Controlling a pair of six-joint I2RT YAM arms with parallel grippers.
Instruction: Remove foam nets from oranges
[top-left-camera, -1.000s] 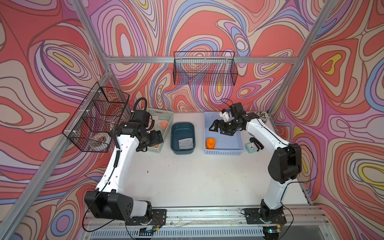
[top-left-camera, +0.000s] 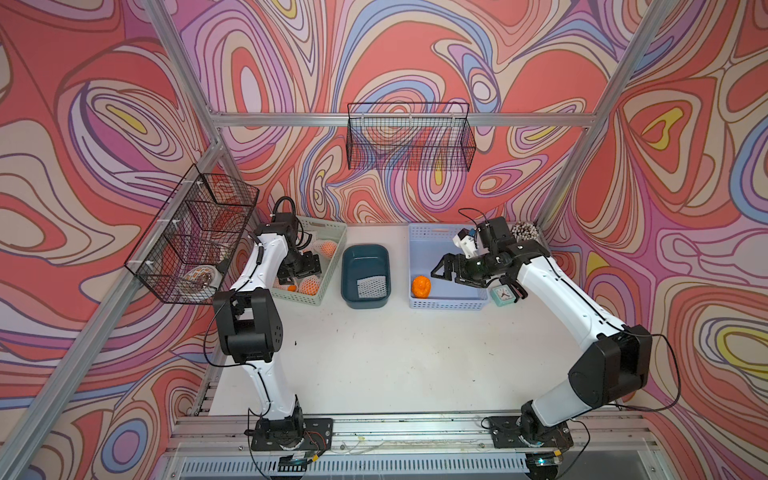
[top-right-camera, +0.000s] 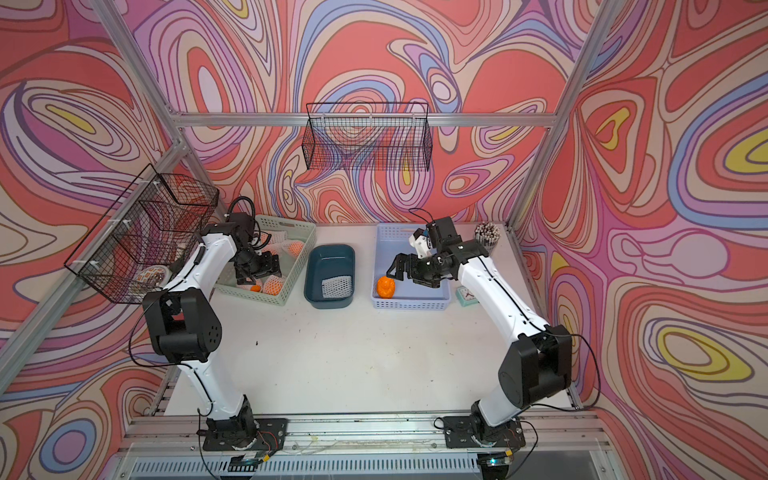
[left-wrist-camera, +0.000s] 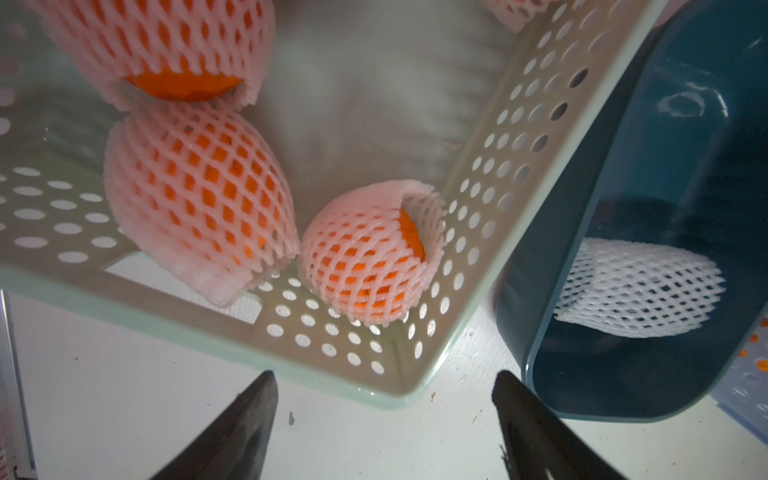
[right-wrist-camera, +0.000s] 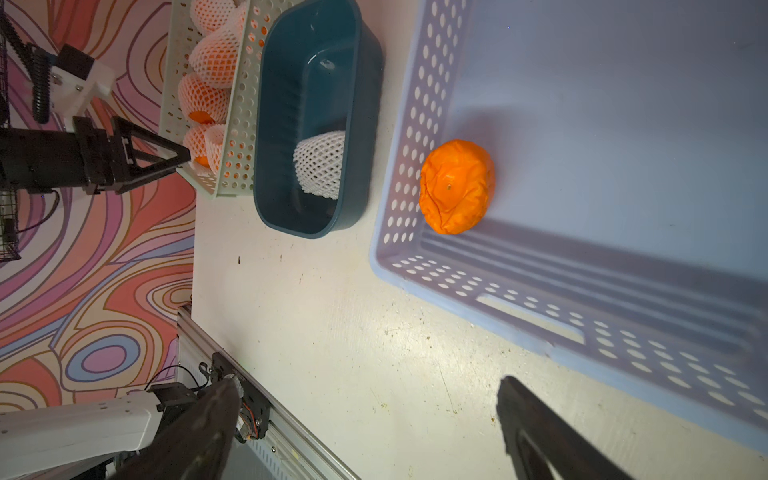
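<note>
Several oranges in pink foam nets lie in the pale green basket (left-wrist-camera: 336, 376); in the left wrist view one netted orange (left-wrist-camera: 368, 252) sits in the near corner, with another netted orange (left-wrist-camera: 200, 192) beside it. Over this basket my left gripper (top-left-camera: 304, 272) hangs, its fingers (left-wrist-camera: 240, 424) apart with nothing between them. An orange without a net (right-wrist-camera: 456, 188) rests in the near left corner of the lavender basket (right-wrist-camera: 512, 320). Above that basket my right gripper (top-left-camera: 446, 268) stands open and empty. A white foam net (left-wrist-camera: 640, 288) lies in the dark blue bin (right-wrist-camera: 312, 228).
The blue bin stands between the two baskets. A small green box (top-left-camera: 503, 295) sits right of the lavender basket. Wire baskets hang at the left (top-left-camera: 192, 232) and at the back (top-left-camera: 410, 144). The table's front (top-left-camera: 384, 360) is clear.
My left gripper has shifted slightly left over the green basket, with its arm reaching farther in. My right gripper has moved right and nearer the front, its elbow swinging outward.
</note>
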